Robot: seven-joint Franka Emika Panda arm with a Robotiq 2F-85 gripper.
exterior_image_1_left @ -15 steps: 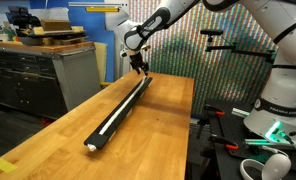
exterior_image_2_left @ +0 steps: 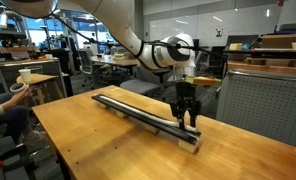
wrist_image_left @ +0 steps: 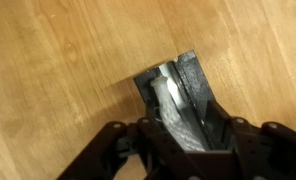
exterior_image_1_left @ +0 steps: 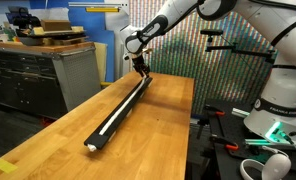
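Observation:
A long black rail [exterior_image_1_left: 105, 127] with a pale strip [exterior_image_1_left: 122, 107] along its top runs lengthwise over the wooden table. My gripper [exterior_image_1_left: 144, 74] points down at the rail's far end. From the other side, the same rail [exterior_image_2_left: 138, 112] appears raised on small wooden blocks [exterior_image_2_left: 187, 146], and the gripper [exterior_image_2_left: 188, 123] is close over its near right end. In the wrist view the dark fingers [wrist_image_left: 146, 130] flank the pale strip [wrist_image_left: 172, 105] near the rail's end [wrist_image_left: 191, 72]. Whether they touch the strip is too blurred to tell.
The wooden table [exterior_image_1_left: 163, 130] is bare on both sides of the rail. A grey cabinet [exterior_image_2_left: 258, 98] stands behind the table. Another white arm [exterior_image_1_left: 278, 105] is at the right edge in exterior view 1.
My gripper has come down slightly toward the far end of the rail. The rail looks unmoved.

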